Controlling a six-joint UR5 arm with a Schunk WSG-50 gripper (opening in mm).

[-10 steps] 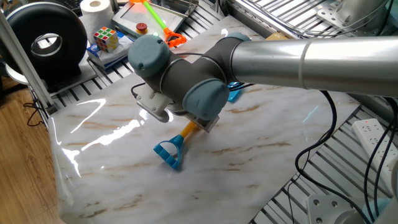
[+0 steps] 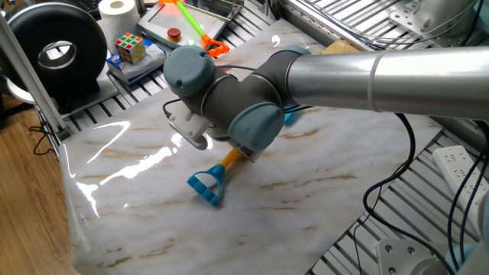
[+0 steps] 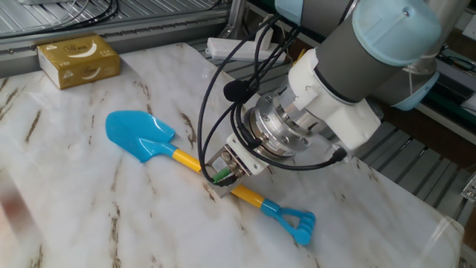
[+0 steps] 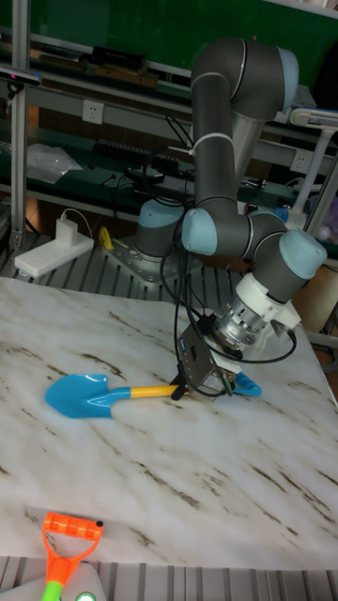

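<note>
A toy shovel with a blue blade [image 3: 135, 134], a yellow shaft [image 3: 249, 196] and a blue grip [image 2: 205, 189] lies on the marble-patterned table. My gripper [image 3: 222, 186] is low over the middle of the shaft, pointing down and tilted. From the far side, dark finger parts [image 4: 179, 387] show at the shaft, near the middle of its yellow part. Both fingertips are partly hidden by the gripper's body and cables, so whether they are closed round the shaft does not show. In exterior view 1 the wrist covers the gripper and most of the shaft.
A yellow box [image 3: 79, 61] stands at one table edge. Beyond another edge lie an orange-and-green toy [image 4: 65, 546], a puzzle cube [image 2: 130, 47] and a red button [image 2: 174, 34]. Loose cables [image 3: 204, 112] hang round the wrist. Much of the tabletop is bare.
The arm's wrist has shifted slightly right and down in exterior view 1. The shovel's blue grip sits a hair further left than before.
</note>
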